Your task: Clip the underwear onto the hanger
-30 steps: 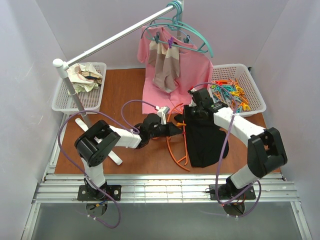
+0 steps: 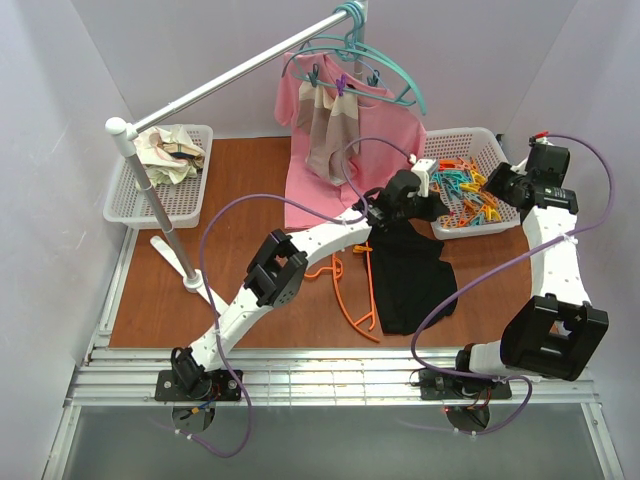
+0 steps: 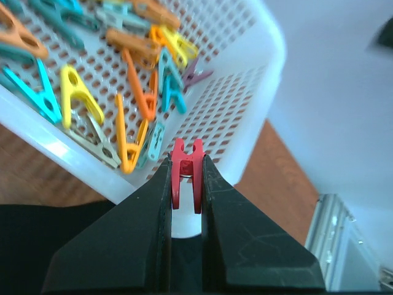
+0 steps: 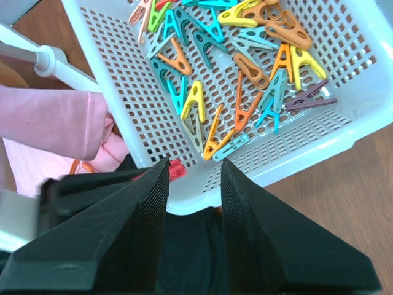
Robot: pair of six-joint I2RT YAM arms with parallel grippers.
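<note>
A black garment (image 2: 410,285) lies on the wooden table, an orange hanger (image 2: 342,300) beside it at its left. My left gripper is over the near-left edge of the clip basket (image 2: 450,145), shut on a red clip (image 3: 195,172). My right gripper is over the same basket, from the right, its fingers part open. Loose clips in several colours fill the basket. Teal hangers on the rail hold pink clothing (image 2: 300,180) and a beige piece (image 2: 325,140).
A white basket with folded cloth (image 2: 165,155) stands at the back left. The metal rack's post and foot (image 2: 195,280) stand at the left. Some bare table (image 2: 160,310) shows at the front left.
My left gripper has moved right and up from the orange hanger to the clip basket. My right gripper has moved right, from over the black garment to the basket.
</note>
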